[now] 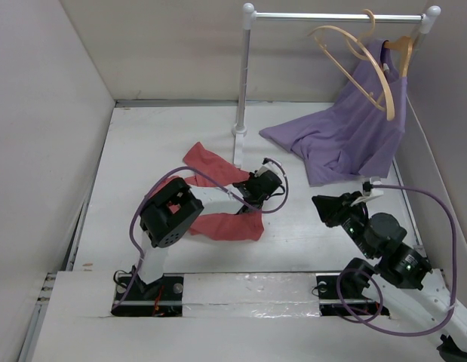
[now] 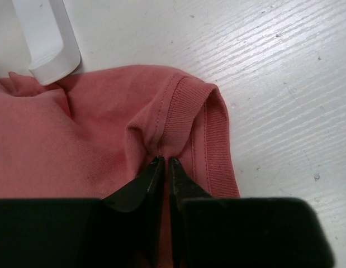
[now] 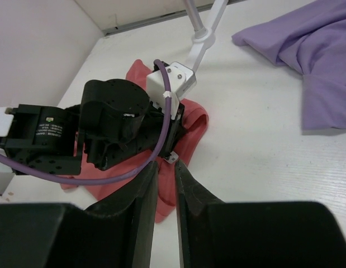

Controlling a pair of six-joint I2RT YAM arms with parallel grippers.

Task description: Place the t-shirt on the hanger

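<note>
A red t-shirt [image 1: 225, 226] lies crumpled on the white floor, partly hidden under my left arm. My left gripper is down at a folded hemmed edge of the shirt [image 2: 145, 95], fingertips close together on the cloth; whether they grip it I cannot tell. My right gripper [image 1: 324, 207] hovers at the right over bare floor, its fingertips [image 3: 184, 178] close together in the right wrist view, nothing visible between them. An empty hanger hangs on the rail [image 1: 331, 18] at the back right.
A purple garment [image 1: 339, 139] hangs from a wooden hanger and spreads onto the floor at the right. The rail's white post [image 1: 243, 83] and foot stand just behind the red shirt. Bare floor lies between the shirt and my right gripper.
</note>
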